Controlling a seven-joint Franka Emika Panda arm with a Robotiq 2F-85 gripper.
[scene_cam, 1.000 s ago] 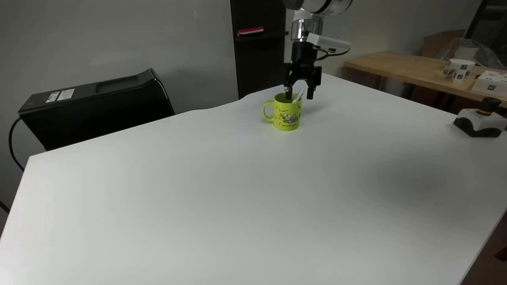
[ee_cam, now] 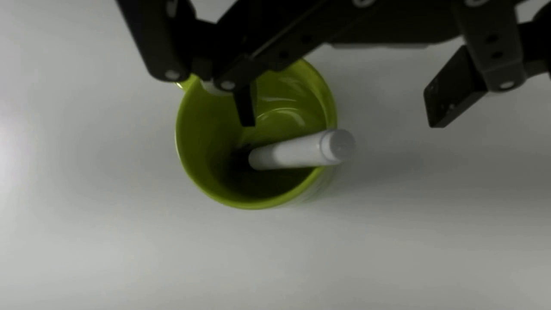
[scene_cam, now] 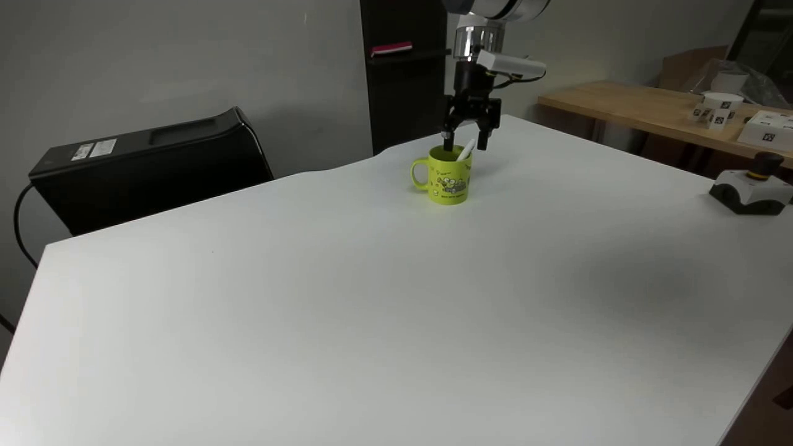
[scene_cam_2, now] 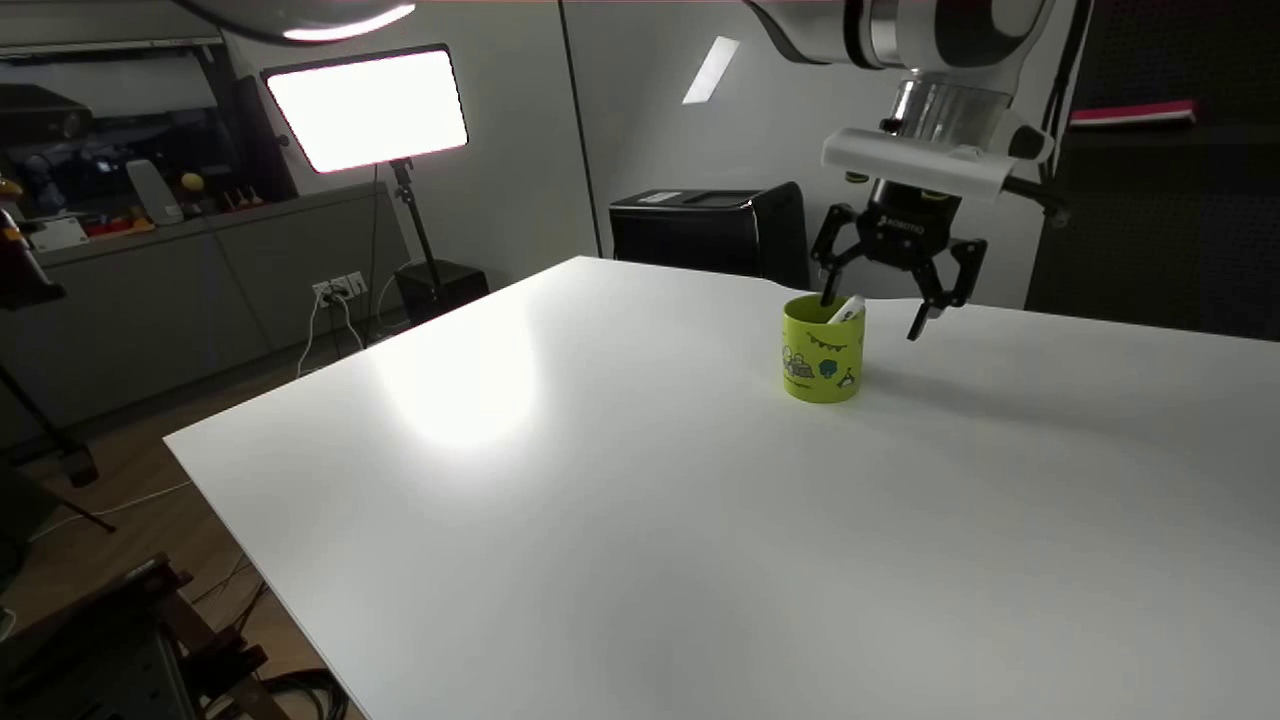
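Note:
A yellow-green mug with printed drawings stands upright near the back of the white table. Leaning inside it is a white pen or marker, its capped end sticking out over the rim; its lower end is in shadow. My gripper is open just above the mug, its fingers spread wide. In the wrist view one fingertip overlaps the mug's opening, while the other finger is outside the mug, above bare table. Nothing is held between them.
Bare white table surrounds the mug, with wide free room in front. A black-and-white button box sits at the right edge. Behind the table stands a black bin-like box.
My gripper has risen slightly and shifted a little left in exterior view 1, staying open. The mug and pen look unmoved.

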